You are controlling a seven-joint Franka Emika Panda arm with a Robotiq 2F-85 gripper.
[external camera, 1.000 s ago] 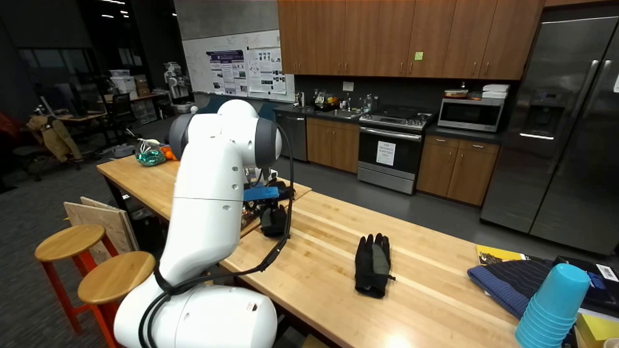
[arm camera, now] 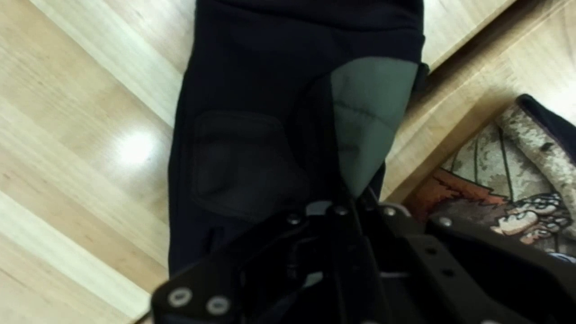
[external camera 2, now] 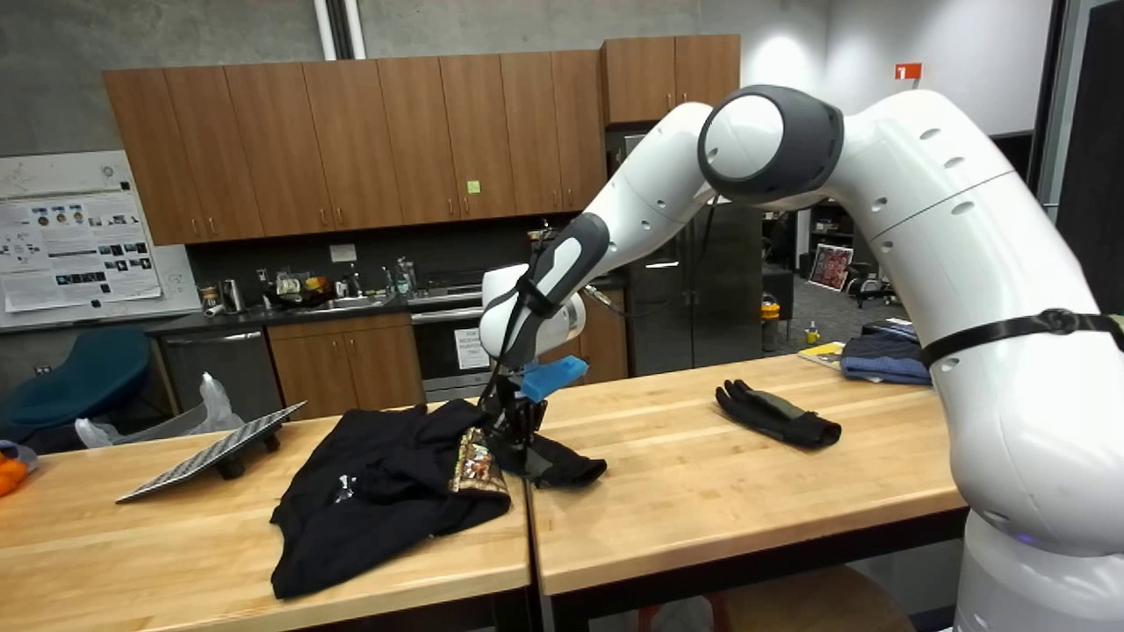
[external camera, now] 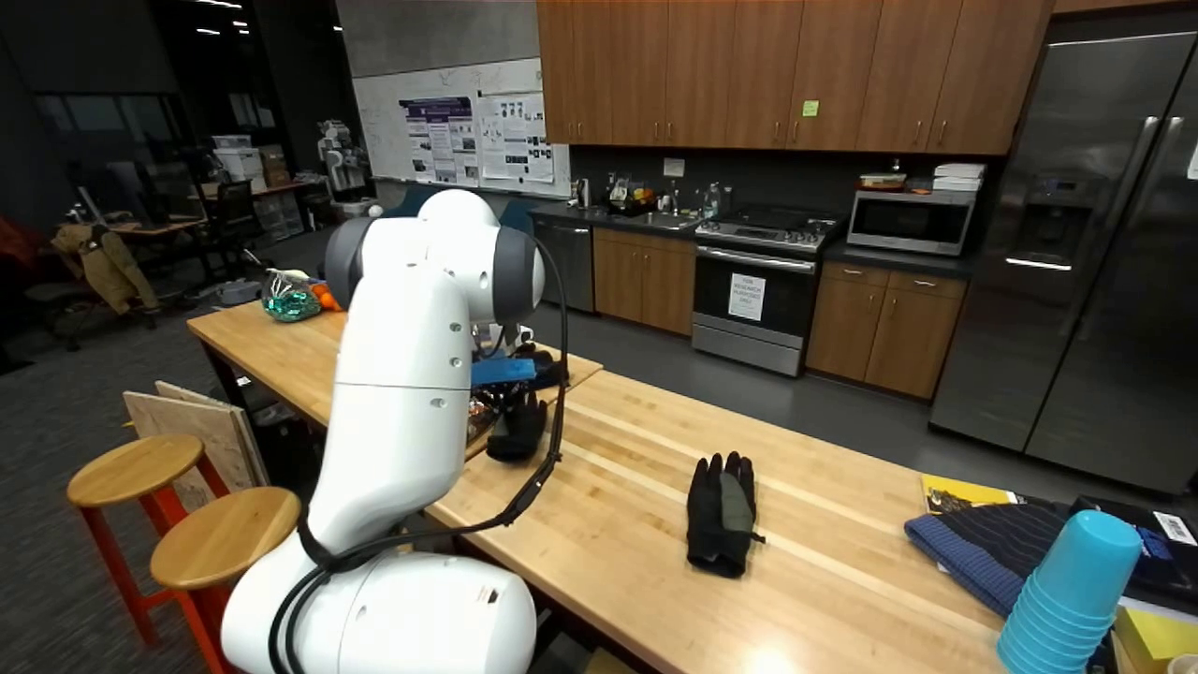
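Note:
A black glove with a grey patch (arm camera: 372, 113) lies beneath my gripper in the wrist view, its cuff end toward the top. The gripper is shut on the glove's fabric beside the patch; its fingers hide the exact pinch. In exterior view 2 the same black glove (external camera 2: 569, 467) drapes by the seam between the tables, with the gripper (external camera 2: 519, 442) over its left end. A second black and grey glove (external camera 2: 774, 414) lies flat and apart to the right; exterior view 1 shows that second glove (external camera: 722, 515) mid-table.
A black garment with a printed panel (external camera 2: 395, 474) spreads just left of the gripper. Behind it rests a tilted grid panel (external camera 2: 211, 453). Stacked blue cups (external camera: 1067, 590) and a knit hat (external camera: 988, 545) occupy the table's far right. Bare wood surrounds the second glove.
In exterior view 1 the glove at the gripper has shifted slightly left and turned a little. The arm has barely moved, and the second glove lies where it was.

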